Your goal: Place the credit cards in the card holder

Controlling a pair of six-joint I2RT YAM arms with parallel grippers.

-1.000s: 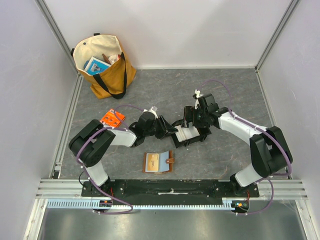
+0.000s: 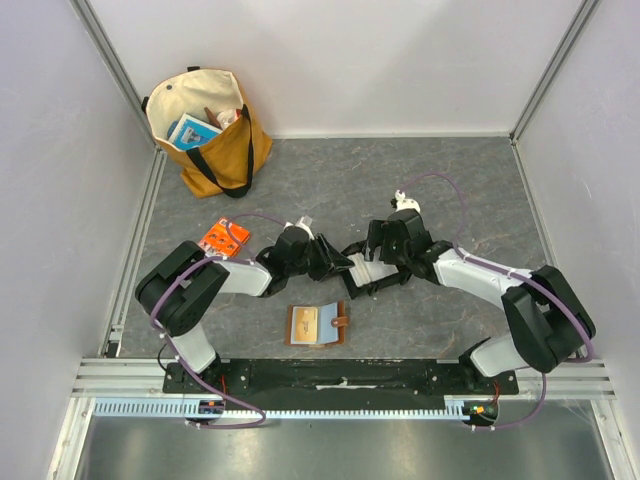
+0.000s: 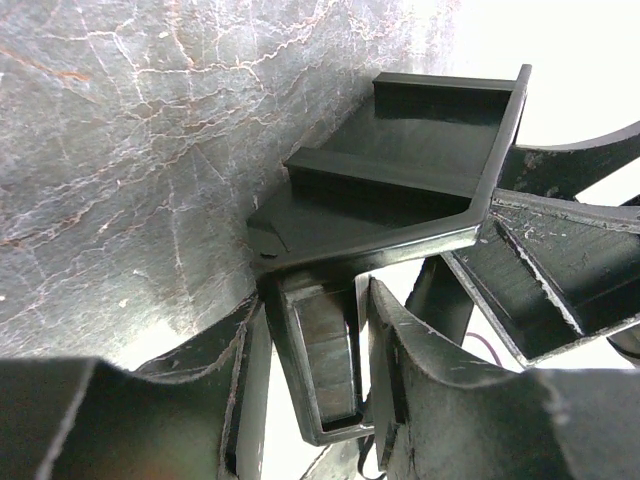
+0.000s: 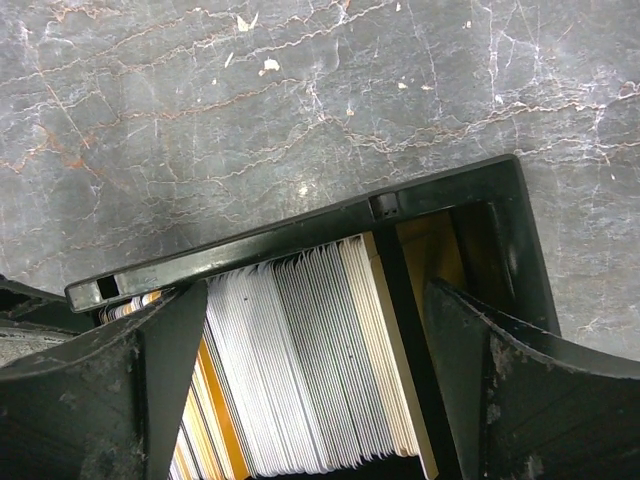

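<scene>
A black card box [image 2: 358,289] lies tilted on the grey table, packed with a row of white, grey, cream and orange-edged cards [image 4: 325,345]. My left gripper is shut on the box's narrow black end. Over the cards, my right gripper is open, its fingers [image 4: 455,365] reaching down into the box on either side of the white, grey and cream stack; contact with the cards is unclear. A brown card holder [image 2: 289,325] lies unfolded closer to the front, with a tan panel on its left and a pale blue one on its right.
An orange card or booklet [image 2: 224,237] lies to the left, partly behind the left arm. At the back left stands a mustard bag [image 2: 240,160] holding a blue book. The table's back right is clear.
The right arm has shifted, its elbow lower and farther right. Its gripper sits slightly farther forward over the box. The left arm and card holder look unchanged.
</scene>
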